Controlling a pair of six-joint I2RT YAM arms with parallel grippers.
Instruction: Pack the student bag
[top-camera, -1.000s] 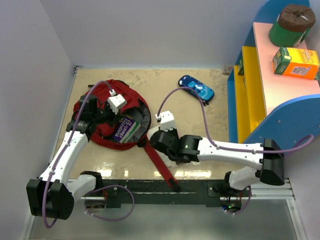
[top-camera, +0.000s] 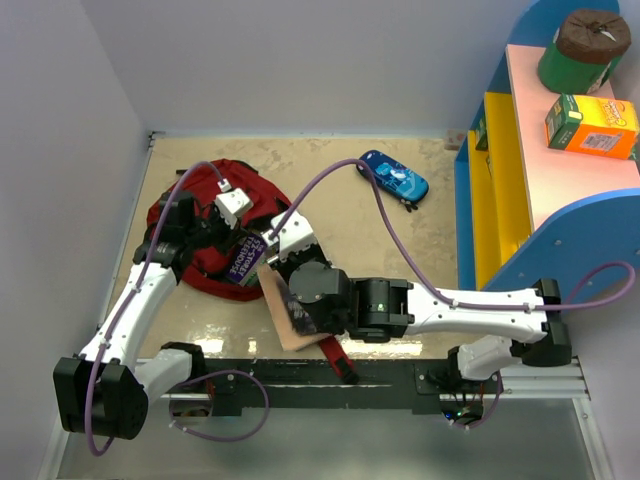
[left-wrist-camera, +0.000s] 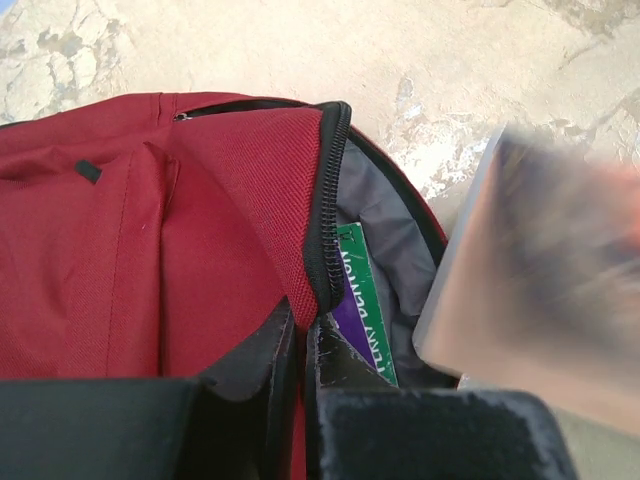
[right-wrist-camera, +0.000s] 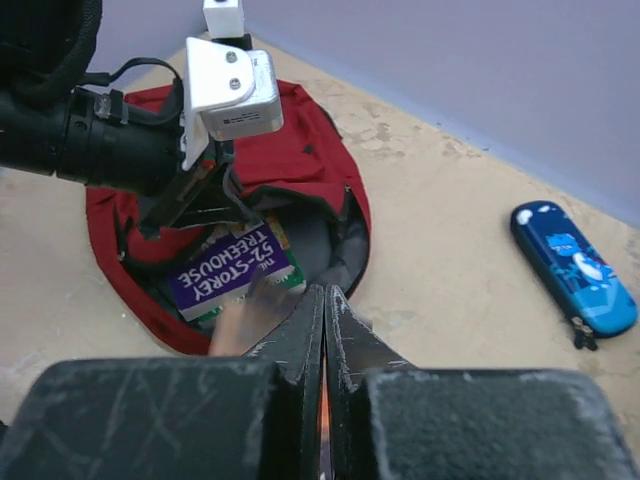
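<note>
The red student bag (top-camera: 262, 188) lies with its mouth held up by my left gripper, which is shut on the bag's flap (left-wrist-camera: 255, 165). Inside rests a purple and green book (right-wrist-camera: 228, 268). My right gripper is shut, its fingertips meeting with nothing visible between them. Below it is a second book (top-camera: 275, 305), tan with a dark picture, tilted beside the bag mouth. That book is motion-blurred in the left wrist view, and mostly hidden behind the fingers in the right wrist view. A blue pencil case (top-camera: 395, 178) lies on the floor, right of the bag.
A red strap (top-camera: 338, 360) runs to the front edge. On the right stands a blue, pink and yellow shelf (top-camera: 530, 150) holding an orange box (top-camera: 592, 125) and a green and brown container (top-camera: 585, 48). The floor around the pencil case is clear.
My right gripper moved left toward the bag with the second book between its fingers. The book has since slipped out and swung, its cover now facing up. The left gripper has kept still.
</note>
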